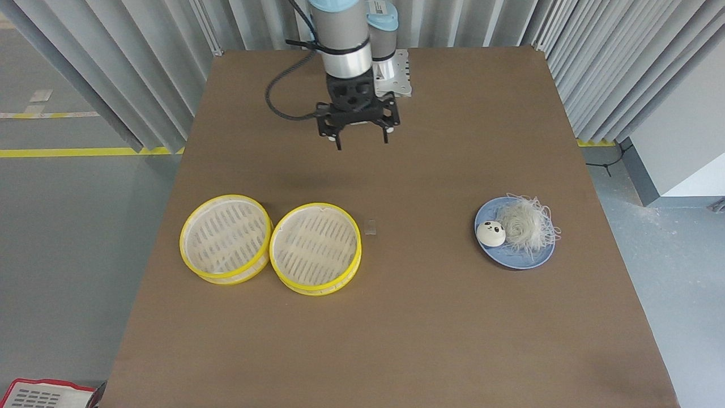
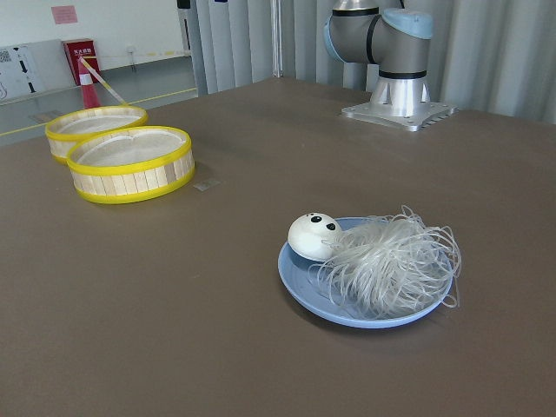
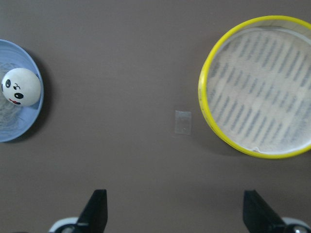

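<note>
My gripper [image 1: 362,141] hangs open, nothing between its fingers, above the back middle of the table; in the wrist view its fingertips [image 3: 99,204] frame bare table. Two yellow-rimmed round steamers [image 1: 225,238] [image 1: 314,248] sit side by side at the left. On the right, a blue plate [image 1: 516,262] holds a white ball with a panda face [image 1: 490,233] and a tangle of white noodle-like strands [image 1: 527,224]; the left view [image 2: 382,269] shows them from the side.
The brown table [image 1: 421,326] is clear between steamers and plate and along the front. A small clear patch [image 3: 182,123] lies beside the right steamer. The arm's base plate [image 2: 363,113] stands at the back edge.
</note>
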